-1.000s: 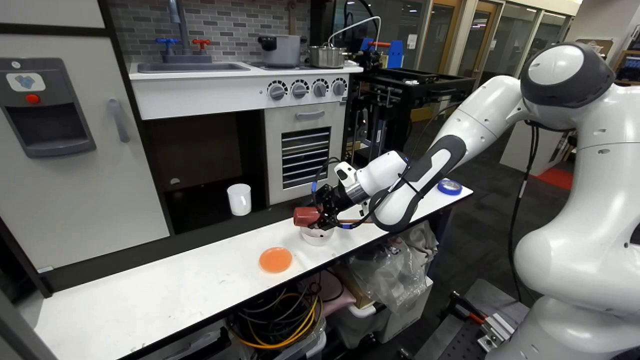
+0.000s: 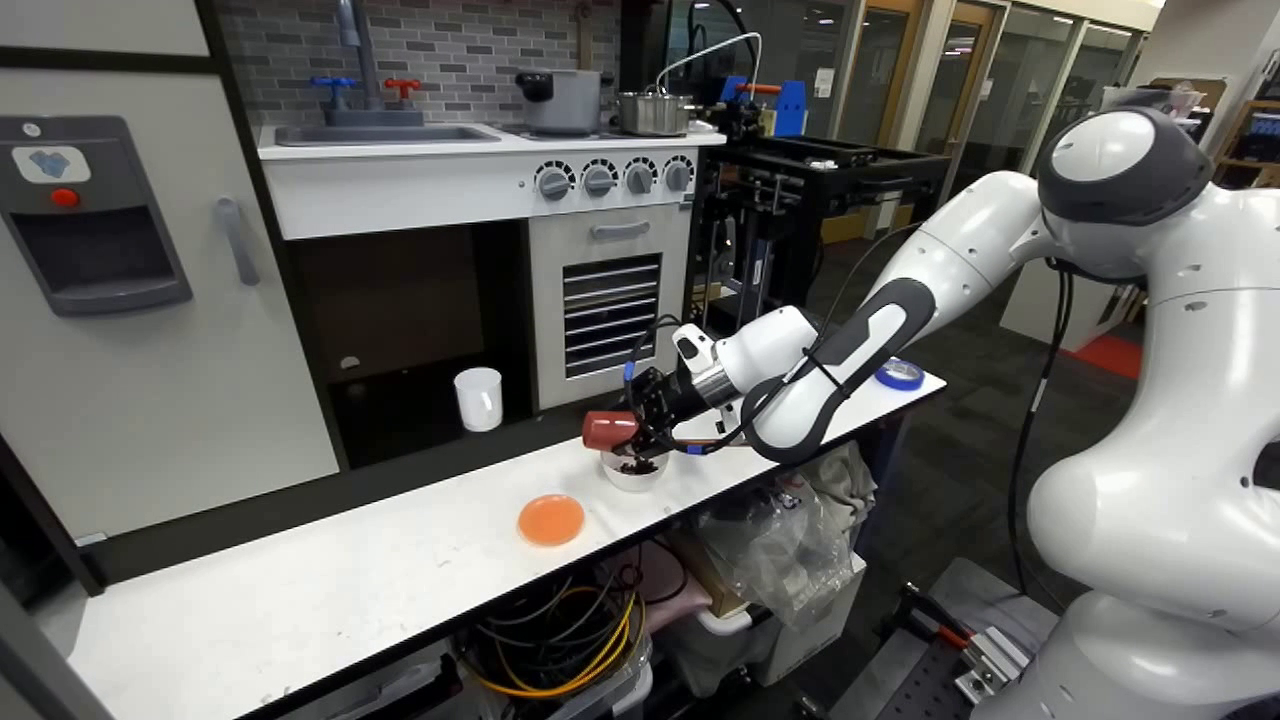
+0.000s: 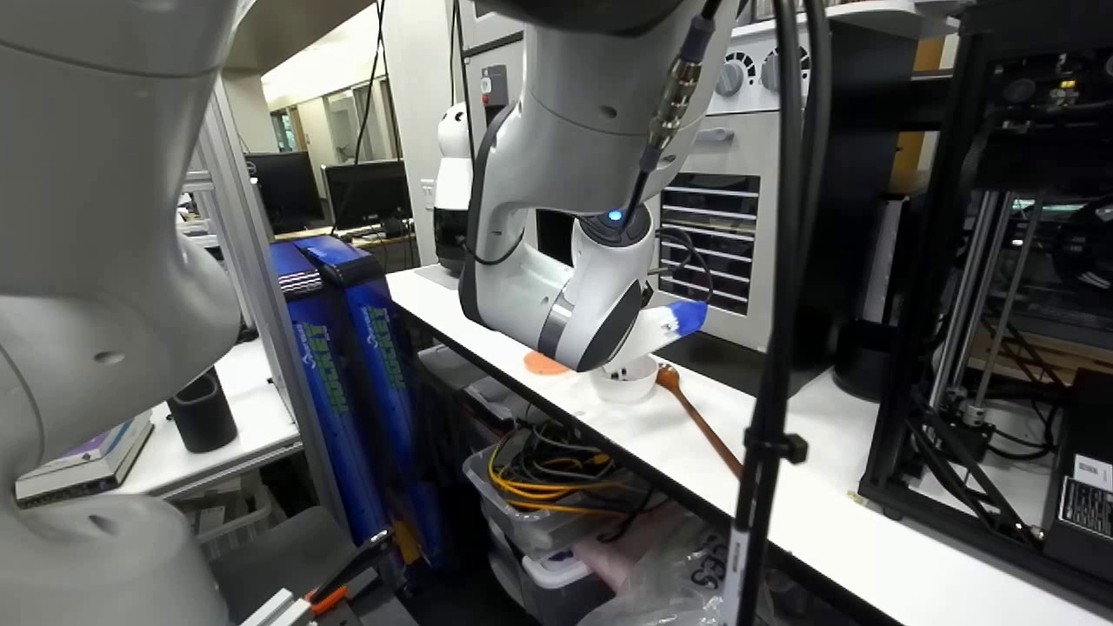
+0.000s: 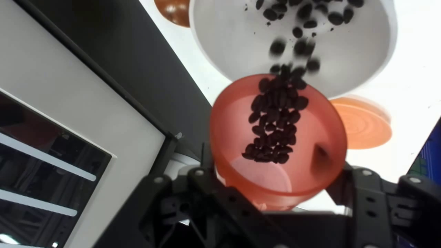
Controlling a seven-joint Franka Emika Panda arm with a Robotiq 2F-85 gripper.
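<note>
A red cup [image 4: 231,165] is tipped over the white bowl [image 4: 223,45], with my gripper shut on its sides. Dark beans [image 4: 277,120] run in a stream along the cup's inner wall and over its lip. Some are blurred in mid-air, and others lie scattered in the bowl. In exterior view 1 the red cup [image 2: 609,431] lies nearly on its side just above the bowl [image 2: 633,475], where a dark heap shows. The bowl [image 3: 623,384] is partly covered by the arm in exterior view 2.
An orange plate [image 2: 551,520] lies left of the bowl on the white counter [image 2: 360,576]. Beside the bowl rests a wooden spoon [image 3: 705,426]. A white cup [image 2: 479,398] stands by the dark recess. The counter's left stretch is clear.
The cup has tipped slightly further and shifted a little left. More dark beans show in the bowl than a second ago.
</note>
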